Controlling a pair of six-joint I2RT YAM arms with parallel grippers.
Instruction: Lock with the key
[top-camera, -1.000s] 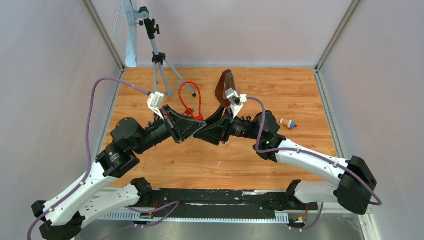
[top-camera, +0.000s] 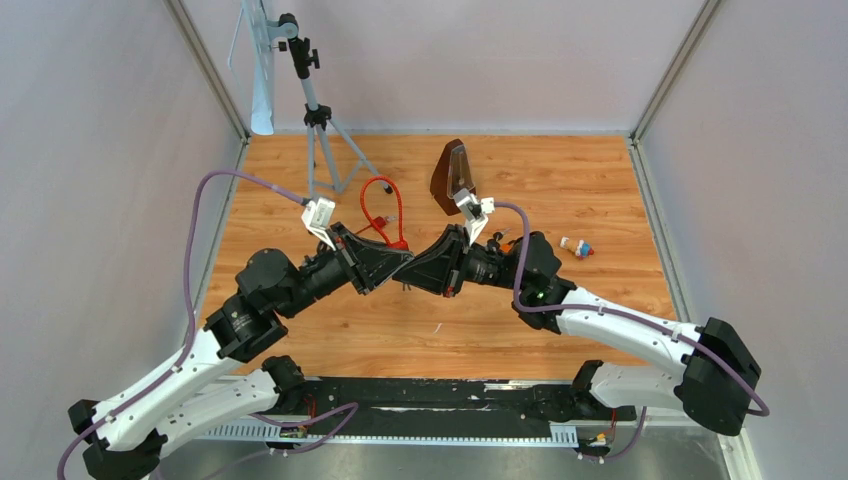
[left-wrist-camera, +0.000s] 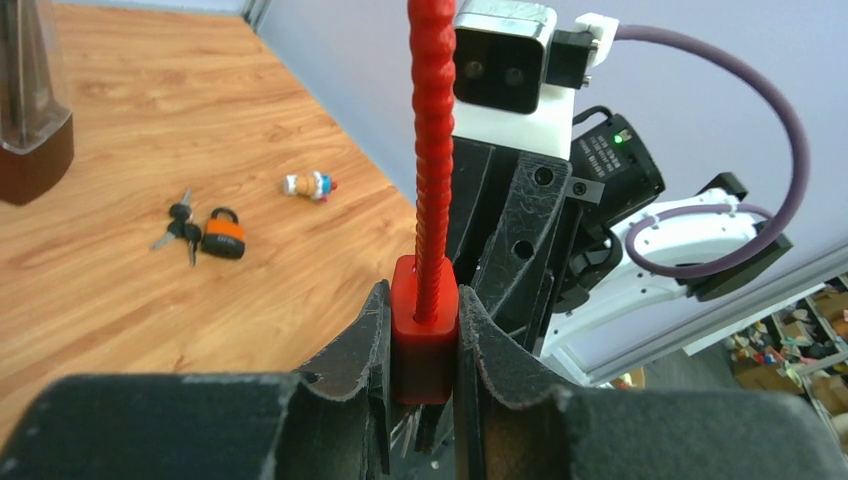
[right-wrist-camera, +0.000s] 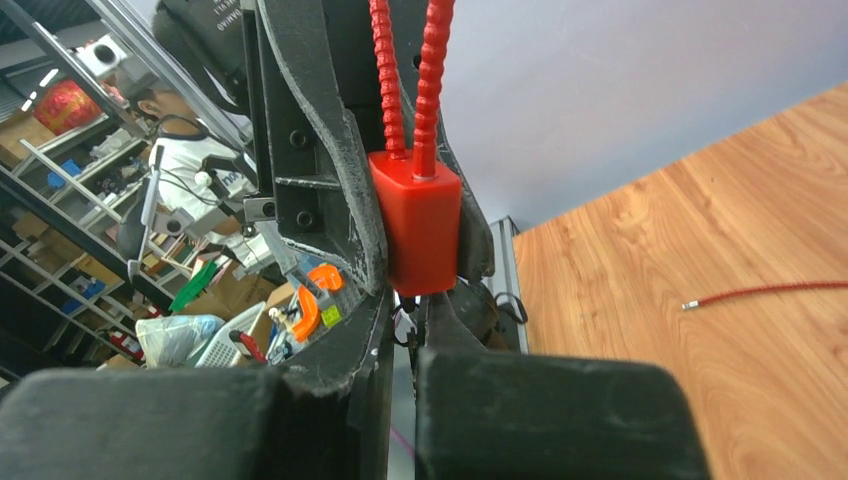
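Note:
A red cable lock with ribbed loop (top-camera: 381, 182) is held upright where both grippers meet in the middle. Its red body sits between the fingertips of my left gripper; in the right wrist view that body (right-wrist-camera: 415, 225) is above my right gripper. My right gripper is shut on something small and dark under the lock, probably the key, mostly hidden by the fingers. Loose keys (left-wrist-camera: 184, 228) and an orange-black padlock (left-wrist-camera: 224, 235) lie on the table in the left wrist view.
A brown case with clear front (top-camera: 450, 175) stands at the back. A small figurine (top-camera: 578, 247) lies to the right. A tripod (top-camera: 325, 150) stands back left. A red cable (right-wrist-camera: 760, 291) lies on the table. The front middle of the table is clear.
Both grippers and the red lock have moved slightly toward the front of the table together, staying joined.

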